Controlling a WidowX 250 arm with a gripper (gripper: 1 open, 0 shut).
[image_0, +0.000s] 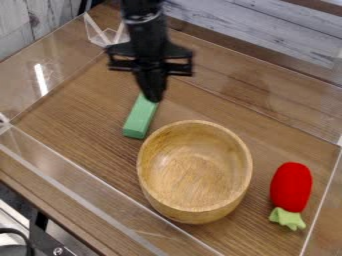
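My gripper hangs above and behind a green block on the wooden table, blurred, so the state of its fingers is hard to make out. The block lies just left of a large tan bowl, apart from the gripper.
A red object with a green piece lies at the right. The table is clear at the left and at the back right. Something clear stands at the top left, and a dark cable shows at the bottom left.
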